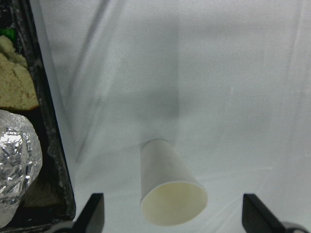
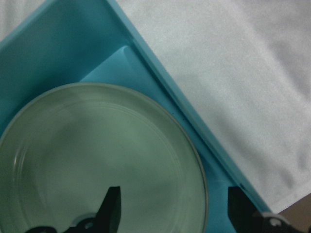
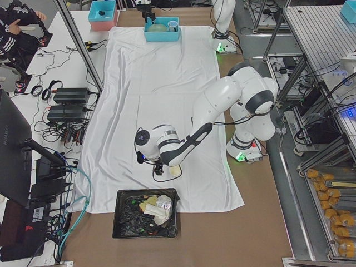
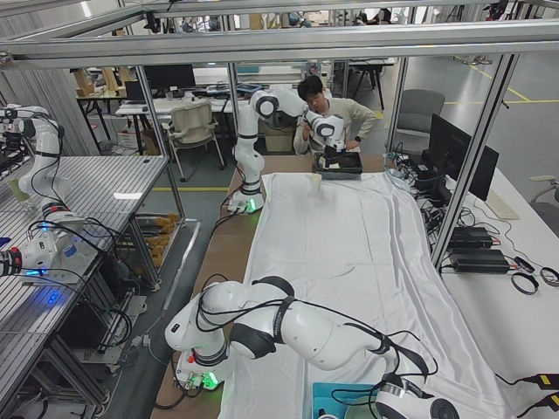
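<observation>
A white paper cup (image 1: 173, 199) stands upright on the white cloth beside a black tray (image 3: 146, 233), which holds bread (image 1: 14, 80) and crumpled foil (image 1: 14, 160). My left gripper hangs open above the cup. At the other end, my right gripper is open over a pale green plate (image 2: 92, 141) inside a blue bin (image 2: 180, 97); a small cup stands in that bin in the camera left view.
The middle of the white cloth (image 3: 156, 72) is clear. A monitor (image 3: 14, 156) and cables line the left side. A person (image 4: 325, 118) sits behind the tray in the camera right view.
</observation>
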